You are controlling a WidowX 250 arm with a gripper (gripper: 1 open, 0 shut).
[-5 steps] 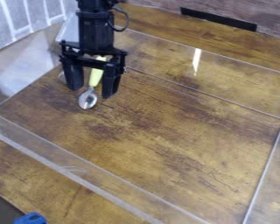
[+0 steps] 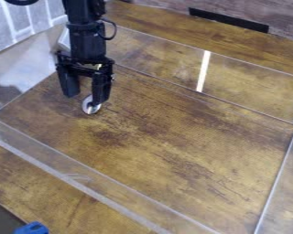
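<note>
My black gripper (image 2: 85, 88) hangs at the upper left of the wooden work surface, open, its two fingers spread over a small silver object (image 2: 92, 107) that looks like a spoon or similar utensil. The fingers hide part of that object; a sliver of pale yellow shows behind the gripper.
Clear low walls border the wooden surface (image 2: 186, 155), which is otherwise free across the middle and right. A blue object (image 2: 32, 228) sits at the lower left corner, outside the walls. A light panel stands at the upper left.
The gripper has moved left and somewhat away from the camera, now covering more of the pale yellow piece. The silver object stays in about the same place.
</note>
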